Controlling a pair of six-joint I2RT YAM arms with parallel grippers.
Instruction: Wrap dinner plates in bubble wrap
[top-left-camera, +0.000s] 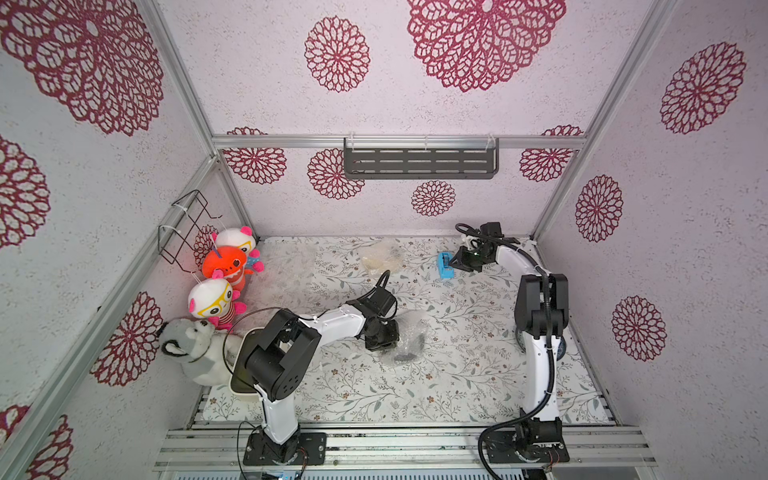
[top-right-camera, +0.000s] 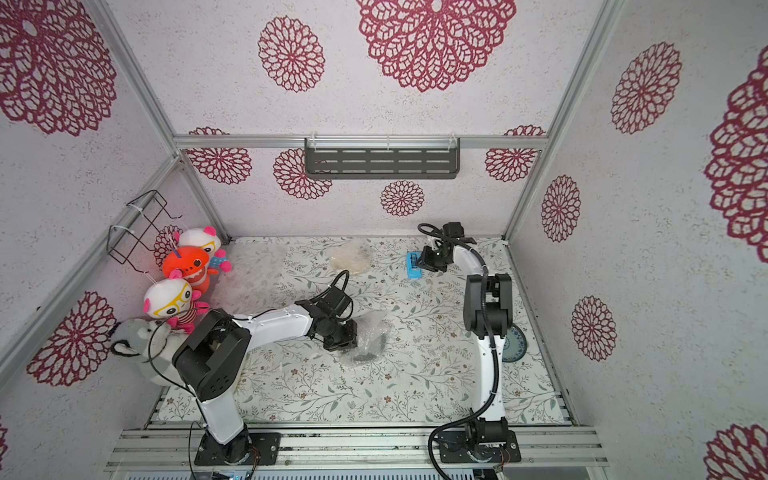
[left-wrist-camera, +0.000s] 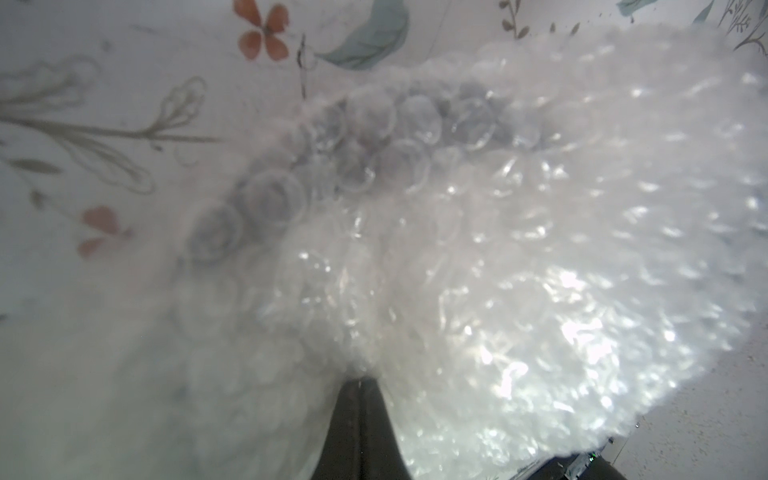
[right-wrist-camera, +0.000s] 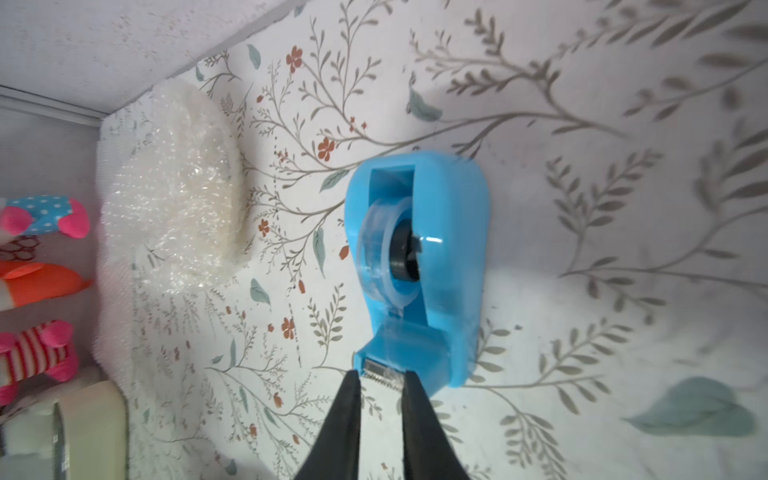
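A bubble-wrapped bundle (top-left-camera: 410, 336) lies near the middle of the table; a dark curved edge, like a plate's, shows through the cloudy wrap (left-wrist-camera: 520, 264). My left gripper is shut, its tips against the wrap; whether any film is pinched between them does not show. At the back right stands a blue tape dispenser (right-wrist-camera: 456, 240) with a clear tape roll (right-wrist-camera: 388, 248). My right gripper is partly open at the dispenser's cutter end, a small gap between its fingers. Any tape between them cannot be made out.
Another wrapped bundle (top-left-camera: 381, 257) lies at the back centre. A blue-rimmed plate (top-right-camera: 514, 344) is partly hidden beside the right arm. Soft toys (top-left-camera: 216, 296) and a beige bin (top-left-camera: 244, 384) crowd the left side. Front centre is clear.
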